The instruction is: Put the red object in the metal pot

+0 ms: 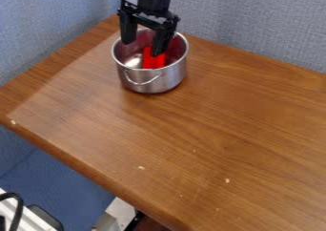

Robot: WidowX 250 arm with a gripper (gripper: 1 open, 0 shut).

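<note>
Inside the metal pot point(155, 83), toward its right side, rests the red object point(152, 60). The pot stands near the far left part of the table and has a thin handle hanging on its front. Over the pot's mouth is my black gripper point(144, 42), its fingers spread wide to either side. It is open, and the red object is apart from it, below the fingers. Part of the red object is hidden behind the right finger.
Bare wooden table point(230, 130) stretches to the right and in front of the pot. A grey-blue wall point(254, 20) rises close behind it. At the lower left, past the table's edge, lie white and black equipment parts point(29, 216).
</note>
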